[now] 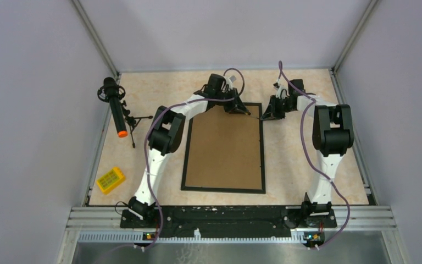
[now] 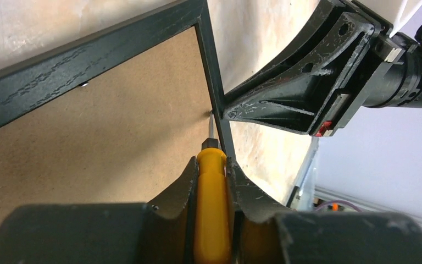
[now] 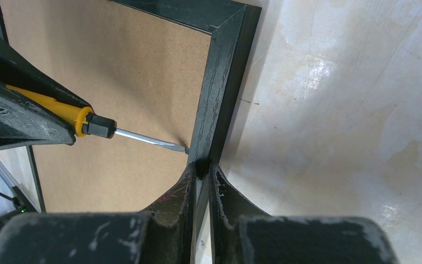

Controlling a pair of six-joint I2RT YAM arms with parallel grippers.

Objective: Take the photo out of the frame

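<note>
The picture frame (image 1: 262,159) lies backing-up, its brown backing board (image 1: 222,151) inside the dark border. My left gripper is shut on a yellow screwdriver (image 2: 212,203), whose blade reaches the inner edge of the border near the top-right corner. In the right wrist view the screwdriver tip touches, or nearly touches, a small metal tab at that edge. My right gripper is shut on the frame's right border (image 3: 220,88), just nearer than the screwdriver tip. The photo is not visible.
A yellow tray (image 1: 110,179) lies at the front left of the table. A black stand with an orange-tipped tube (image 1: 116,113) stands at the left. The table right of the frame is bare apart from my right arm.
</note>
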